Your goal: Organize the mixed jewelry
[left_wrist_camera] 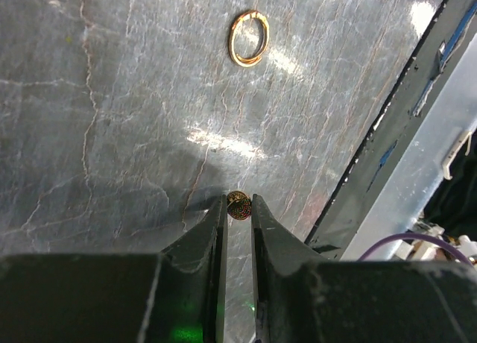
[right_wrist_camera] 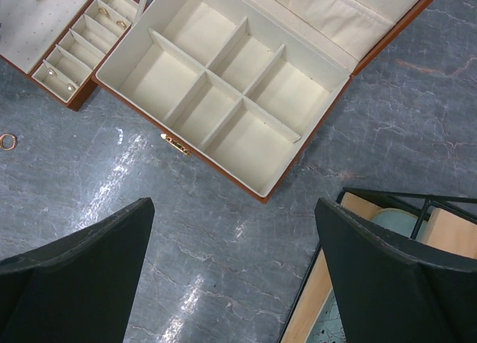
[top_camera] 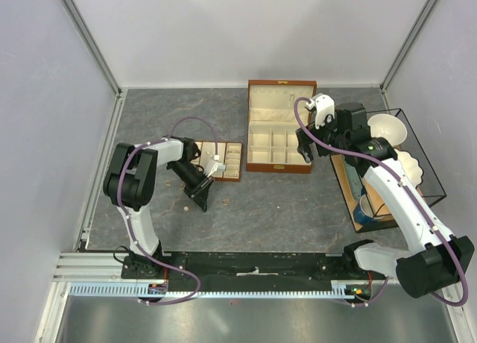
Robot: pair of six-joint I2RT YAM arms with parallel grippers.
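Note:
In the left wrist view my left gripper is low over the grey table, its fingertips close around a small dark-gold bead-like piece (left_wrist_camera: 238, 203); whether it grips it I cannot tell. A gold ring (left_wrist_camera: 248, 57) lies just beyond. The open brown jewelry box with empty cream compartments (right_wrist_camera: 246, 142) sits at the back centre, a shallower divided tray (right_wrist_camera: 82, 48) holding small pieces beside it. My right gripper hangs open over the table near the box, nothing between its fingers.
A rack (top_camera: 411, 194) with white dishes and a blue cup stands on the right. The table middle in front of the box is clear apart from small pieces. Walls enclose the back and sides.

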